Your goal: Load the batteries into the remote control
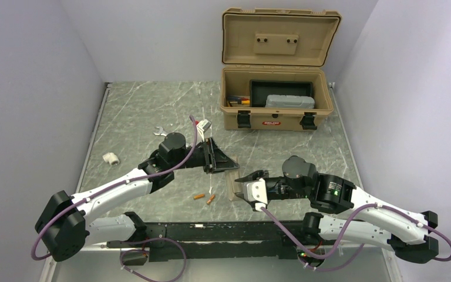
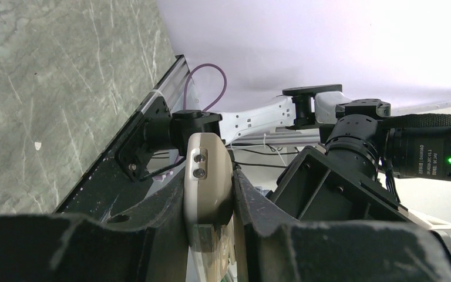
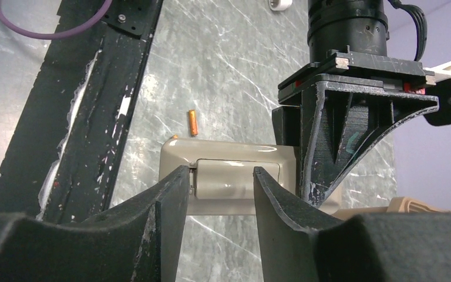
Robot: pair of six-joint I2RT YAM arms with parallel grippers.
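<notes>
The beige remote control (image 1: pixel 233 188) is held upright off the table by my left gripper, which is shut on one end of it. In the right wrist view its back (image 3: pixel 182 151) faces me, with the battery cover (image 3: pixel 229 179) in place. My right gripper is part open, its fingertips at the cover, one by each end of it; whether they touch cannot be told. Two orange batteries (image 1: pixel 199 196) lie on the table left of the remote, one also visible in the right wrist view (image 3: pixel 192 122).
An open tan toolbox (image 1: pixel 276 120) with a tray and grey case stands at the back right. A wrench (image 1: pixel 160 130) and a white fitting (image 1: pixel 110 158) lie on the left of the marble table, which is otherwise largely clear.
</notes>
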